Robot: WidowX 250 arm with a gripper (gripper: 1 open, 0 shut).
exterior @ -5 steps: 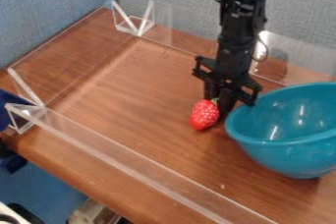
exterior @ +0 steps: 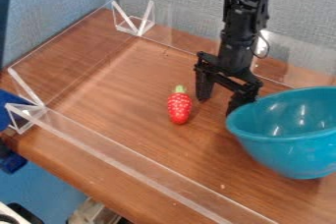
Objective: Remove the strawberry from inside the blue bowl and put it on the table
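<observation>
The red strawberry (exterior: 179,106) lies on the wooden table (exterior: 125,95), left of the bowl and clear of it, its green top pointing away from the camera. At the right edge sits the blue bowl (exterior: 282,144), its visible inside bare. My black gripper (exterior: 218,102) is between the two, just right of the strawberry. It stands open, fingers spread, with nothing between them. One finger (exterior: 203,88) is near the strawberry; the other reaches down close to the bowl's rim.
Clear low walls (exterior: 125,159) with white corner brackets (exterior: 132,20) edge the table. Free room lies to the left and in front of the strawberry. The bowl blocks the right side.
The strawberry has moved left from beneath the gripper and now lies apart from it. The gripper's fingers have spread wider. The bowl has stayed where it was.
</observation>
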